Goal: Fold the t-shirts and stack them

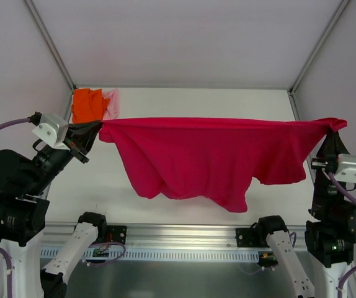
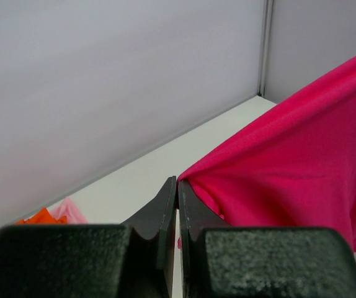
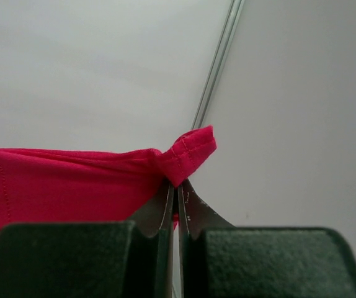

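Note:
A red t-shirt [image 1: 203, 161] is stretched taut between both grippers along its top edge, its lower part hanging down over the table. My left gripper [image 1: 97, 127] is shut on one top corner at the left; in the left wrist view the fabric [image 2: 289, 155] runs from its tips up to the right. My right gripper [image 1: 330, 136] is shut on the other corner, which bunches over the tips in the right wrist view.
An orange folded cloth [image 1: 86, 105] and a pink one [image 1: 112, 104] lie at the back left of the white table. Walls enclose the back and sides.

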